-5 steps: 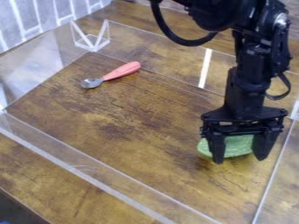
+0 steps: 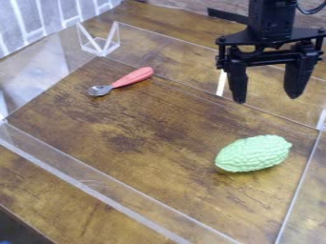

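Observation:
My black gripper (image 2: 266,82) hangs at the upper right of the camera view, its two fingers apart with nothing between them. Below it on the wooden floor of a clear-walled enclosure lies a pale green, bumpy bitter-melon-like object (image 2: 253,153), clear of the fingers. A spoon with a pink handle (image 2: 132,76) and metal bowl rests at the upper left of the enclosure, away from the gripper.
Clear plastic walls (image 2: 102,200) border the wooden area on the left, front and right. A white grid (image 2: 19,24) stands in the top left corner. The middle of the floor is bare.
My gripper has risen from over the green object toward the back, leaving it uncovered on the floor in about the same place. The spoon has not moved.

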